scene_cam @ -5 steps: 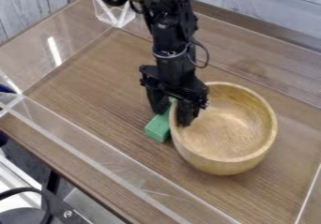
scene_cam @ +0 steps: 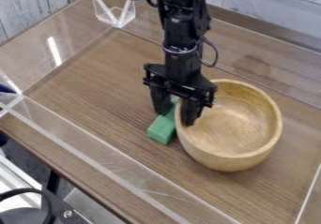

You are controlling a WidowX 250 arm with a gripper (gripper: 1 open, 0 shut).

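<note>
The black robot gripper (scene_cam: 178, 107) reaches down from the top centre to the near-left rim of a large tan wooden bowl (scene_cam: 232, 134), its fingers partly hidden behind its own body. A green block (scene_cam: 162, 127) lies on the table just left of the bowl, under the gripper, its upper end hidden by the fingers. The gripper looks closed at the bowl's rim; whether it also holds the block is hard to tell.
The wooden table (scene_cam: 88, 97) is mostly clear to the left and behind. A clear plastic panel runs along its left front, and cables lie at the lower-left edge.
The gripper and bowl have shifted very slightly; otherwise little differs.
</note>
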